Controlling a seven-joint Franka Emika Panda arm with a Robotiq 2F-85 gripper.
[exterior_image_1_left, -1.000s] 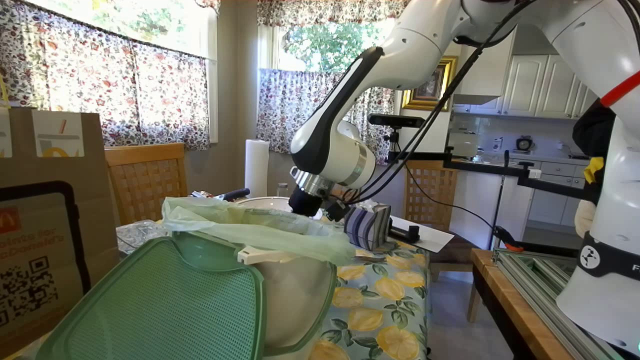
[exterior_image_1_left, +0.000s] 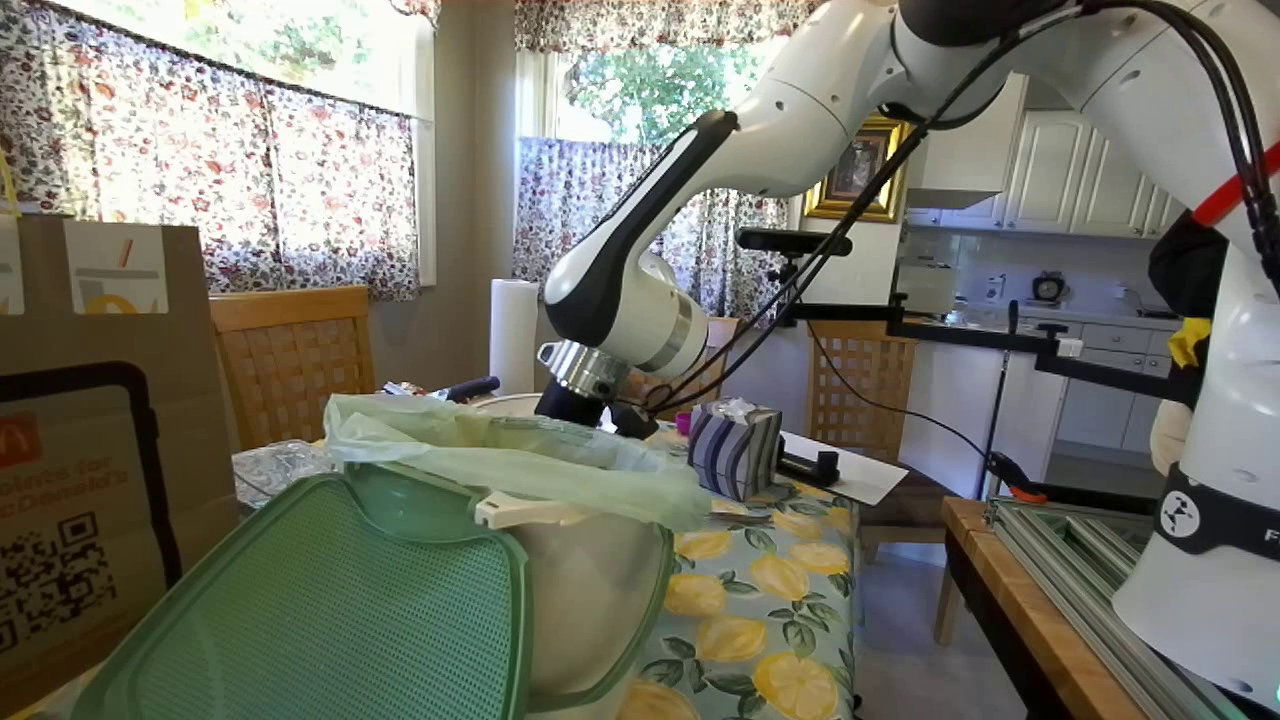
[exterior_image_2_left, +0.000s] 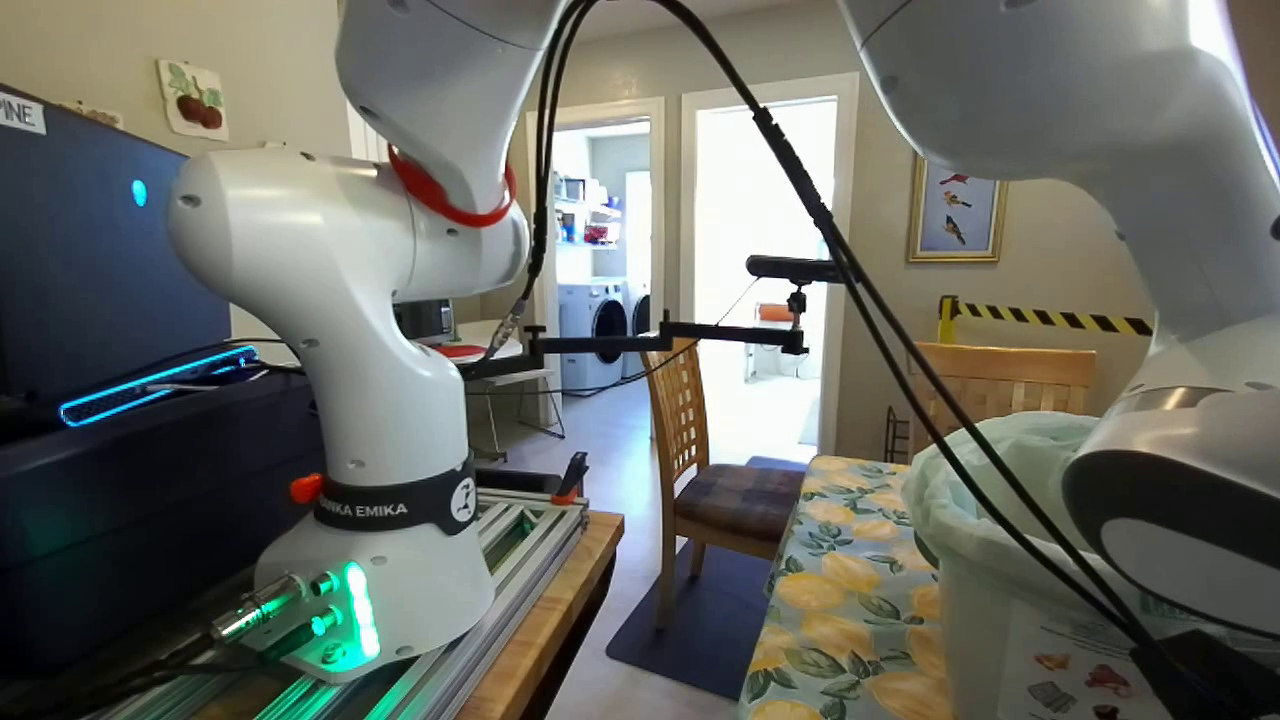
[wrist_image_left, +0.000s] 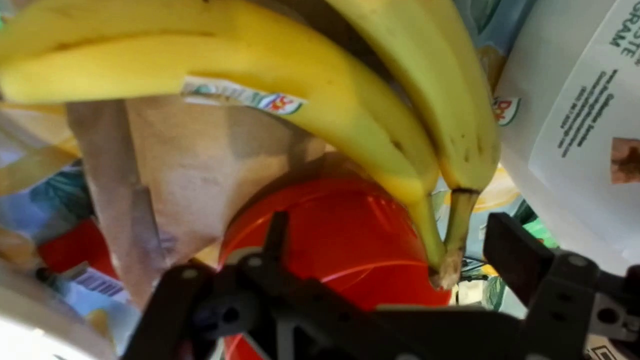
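Observation:
Yellow bananas (wrist_image_left: 336, 90) joined at their stem fill the upper part of the wrist view, over a brown paper piece (wrist_image_left: 186, 156) and partly over a red round container (wrist_image_left: 336, 228). My gripper stands open above them, the banana stem (wrist_image_left: 453, 264) showing between its fingers, nearer the right one. Whether the fingers are level with the stem, I cannot tell. In exterior view 1 the gripper's fingers are hidden behind the green bin (exterior_image_1_left: 588, 600) and its pale liner bag (exterior_image_1_left: 504, 450).
The bin's green lid (exterior_image_1_left: 324, 600) leans open in front. A striped tissue box (exterior_image_1_left: 734, 454) stands just right of the gripper, with a paper towel roll (exterior_image_1_left: 513, 336) behind. A large brown bag (exterior_image_1_left: 108, 456) blocks the left. Lemon-print tablecloth (exterior_image_1_left: 768, 600) is bare at the front right.
My arm has moved left and lower in exterior view 1, with the hand sinking behind the liner bag and away from the tissue box.

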